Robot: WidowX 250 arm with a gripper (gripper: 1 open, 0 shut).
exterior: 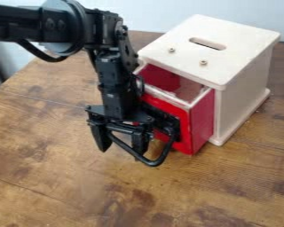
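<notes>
A pale wooden box [240,105] with a slot in its top stands on the table, with a red-fronted drawer [195,120] pulled partly out of its front. My black gripper [118,135] hangs low just in front of the red face, at its left, pointing down. Its body and black frame cover part of the drawer front. Whether the fingers are open or shut, and whether they touch the drawer, I cannot tell.
The wooden table [74,191] is clear in the foreground and to the left. A white wall stands behind the table. The arm reaches in from the upper left.
</notes>
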